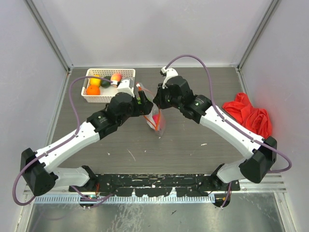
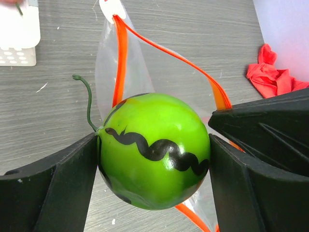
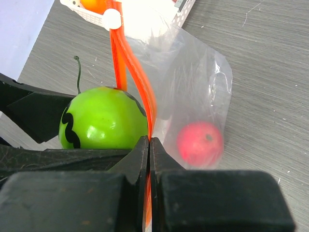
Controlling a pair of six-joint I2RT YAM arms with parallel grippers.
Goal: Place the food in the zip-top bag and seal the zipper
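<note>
A green ball-shaped fruit (image 2: 154, 150) with dark wavy stripes sits between the wide-spread fingers of my left gripper, which is open. Both fingers meet its sides; whether they grip it cannot be told. It is over the mouth of the clear bag (image 3: 200, 67), beside its orange zipper strip (image 3: 140, 79). My right gripper is shut on that strip, near the left gripper. Through the bag's film a pink-red round fruit (image 3: 200, 143) shows inside. In the top view the arms partly cover the bag (image 1: 161, 128).
At the back left a white basket (image 1: 91, 99) holds an orange (image 1: 93, 90), a yellow fruit (image 1: 95, 80), a dark green one (image 1: 105, 82) and a peach-coloured one (image 1: 116, 77). A red cloth (image 1: 248, 115) lies far right. The front of the table is clear.
</note>
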